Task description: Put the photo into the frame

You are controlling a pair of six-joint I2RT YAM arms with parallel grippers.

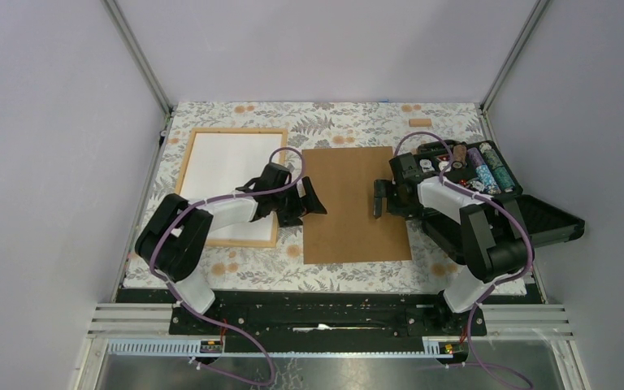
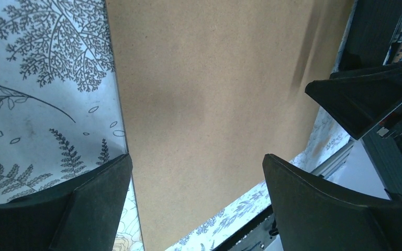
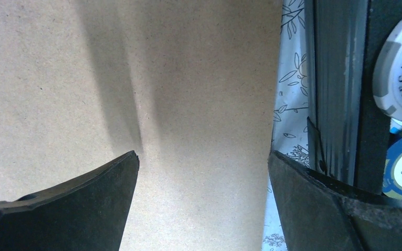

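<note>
A wooden frame (image 1: 227, 130) with a white inside lies on the left of the table, partly covered by my left arm. To its right a flat brown board (image 1: 345, 236) rests on the patterned cloth; no photo can be made out. Over the board's left edge my left gripper stands open, its fingers (image 2: 104, 193) either side of that edge. Across the board's right edge my right gripper is also open, one finger (image 3: 99, 198) above the board and the other beyond it. Neither holds anything.
On the right an open black case (image 1: 556, 223) holds poker chips (image 1: 500, 175), close against the board and my right gripper. A small orange block (image 1: 420, 123) lies at the back. Cloth (image 1: 349, 280) is clear in front of the board.
</note>
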